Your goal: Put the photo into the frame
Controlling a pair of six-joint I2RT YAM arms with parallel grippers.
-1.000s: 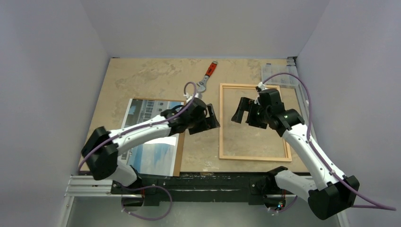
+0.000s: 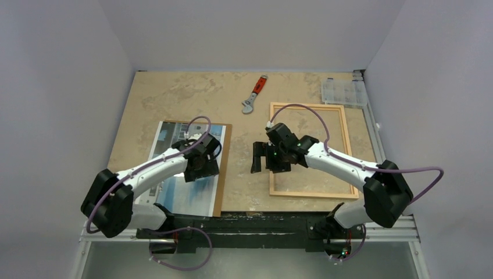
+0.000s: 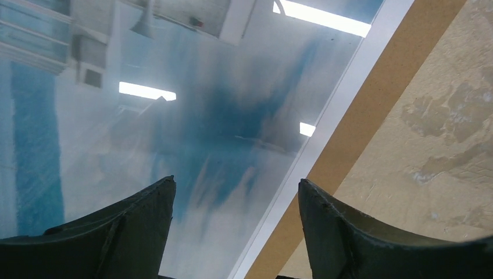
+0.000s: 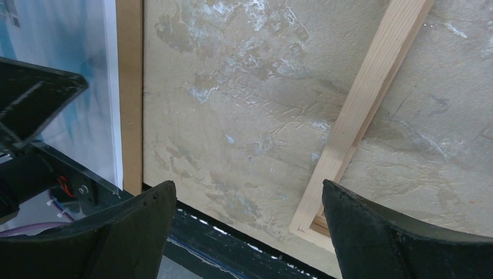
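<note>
The photo (image 2: 192, 197), a blue-and-grey print under a glossy sheet on a brown board (image 2: 222, 192), lies at the left of the table; it fills much of the left wrist view. My left gripper (image 2: 201, 170) is open above it, near its right edge, with nothing between its fingers. The empty light wooden frame (image 2: 308, 193) lies at the right, its left rail (image 4: 357, 104) crossing the right wrist view. My right gripper (image 2: 267, 161) is open above the table by that rail, also empty.
A red-handled wrench (image 2: 254, 94) lies at the back centre and a clear plastic case (image 2: 343, 92) at the back right. A strip of bare table (image 2: 247, 192) separates the photo board from the frame.
Both grippers have moved leftward and toward the front: the left from the middle to over the photo, the right from over the frame to beside its left rail.
</note>
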